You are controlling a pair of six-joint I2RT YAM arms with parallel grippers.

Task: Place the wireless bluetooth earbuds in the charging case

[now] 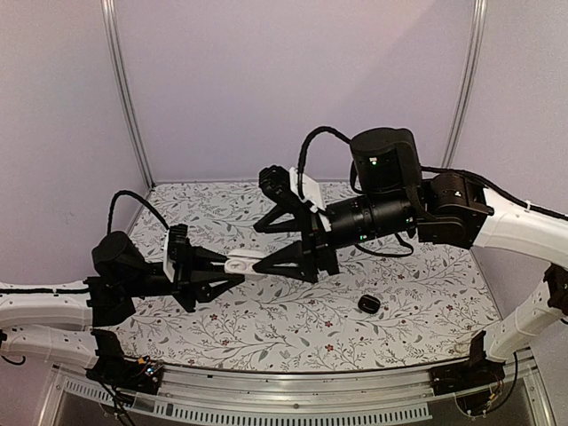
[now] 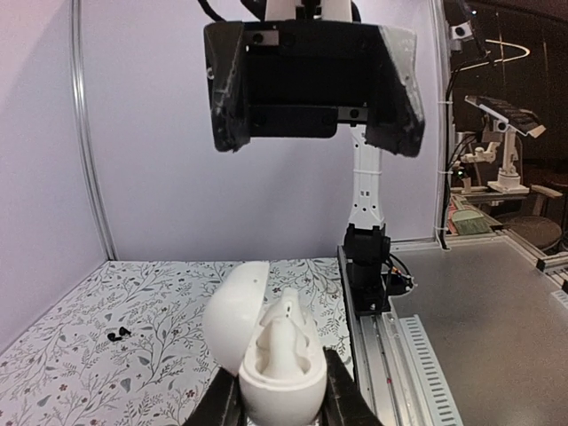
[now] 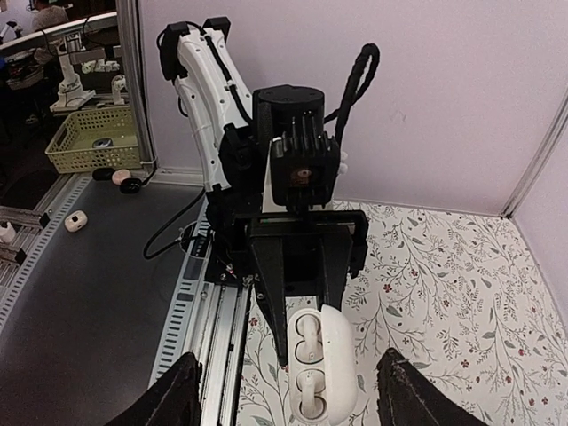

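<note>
The white charging case, lid raised, is held in the air by my left gripper, shut on it. In the right wrist view the case shows two white earbuds seated in its wells. My right gripper is part open beside the case at top view; its fingers flank the case with space on both sides, nothing visibly between them touching. In the left wrist view it hangs above the case.
A small black object lies on the floral table surface at the right front. The rest of the surface is clear, bounded by pale walls and a metal front rail.
</note>
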